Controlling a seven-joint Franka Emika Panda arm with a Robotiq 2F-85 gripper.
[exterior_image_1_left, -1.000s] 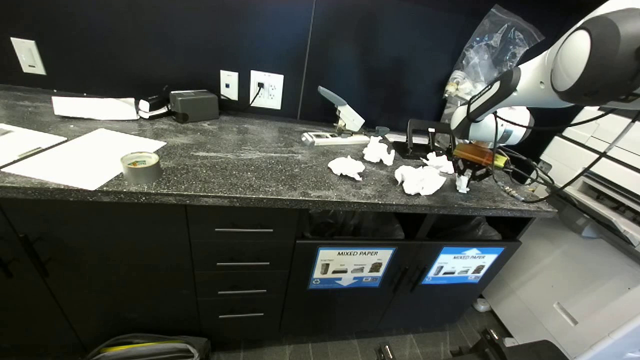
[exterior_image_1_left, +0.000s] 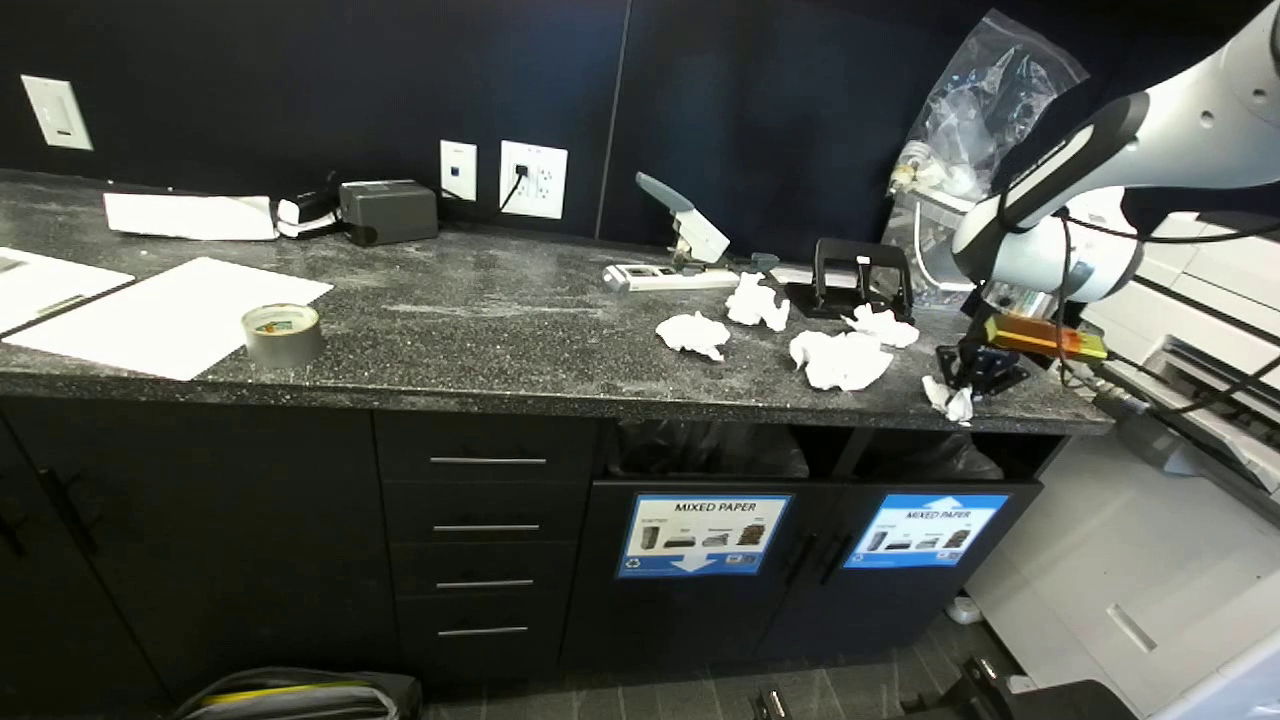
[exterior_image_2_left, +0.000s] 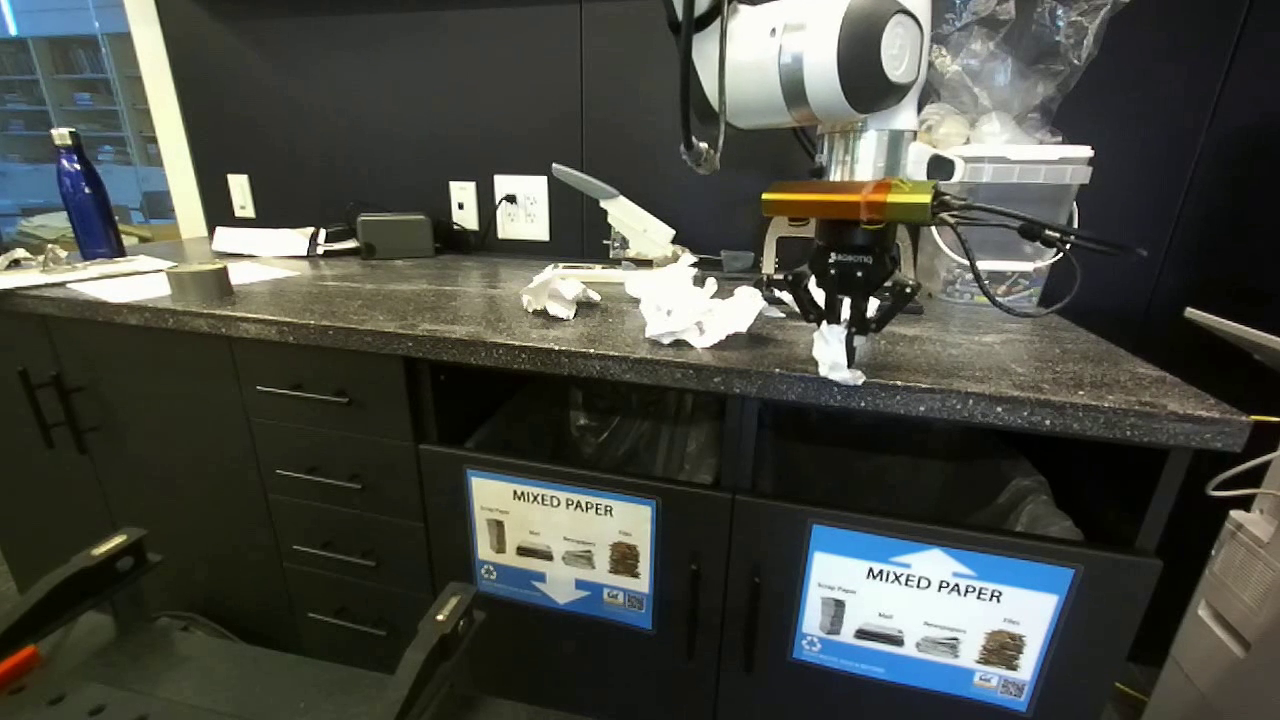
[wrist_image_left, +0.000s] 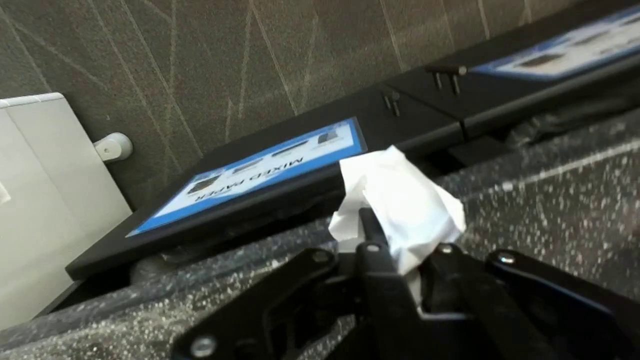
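My gripper (exterior_image_2_left: 849, 342) is shut on a crumpled white paper (wrist_image_left: 414, 210), which sticks out past the fingertips in the wrist view. Both are near the front edge of the dark speckled counter (exterior_image_2_left: 1020, 372), toward its right end. More crumpled papers lie on the counter to the left: a large one (exterior_image_1_left: 840, 360), a smaller one (exterior_image_1_left: 692, 335), another (exterior_image_1_left: 756, 301) by the stapler, and one (exterior_image_1_left: 884, 325) by the hole punch. Beneath the counter edge are two open-topped bin compartments, whose fronts carry a left sign (exterior_image_2_left: 561, 546) and a right sign (exterior_image_2_left: 936, 612) reading "MIXED PAPER".
A large stapler (exterior_image_1_left: 690, 246) and a black hole punch (exterior_image_1_left: 861, 270) stand at the back. A clear bin (exterior_image_2_left: 1008, 216) with plastic bags is behind the arm. Farther left are a tape roll (exterior_image_1_left: 283, 335) and flat sheets (exterior_image_1_left: 180, 314). A printer (exterior_image_1_left: 1152, 516) stands at the right.
My arm has moved right and toward the counter's front edge, carrying the crumpled paper. The other papers stay where they were.
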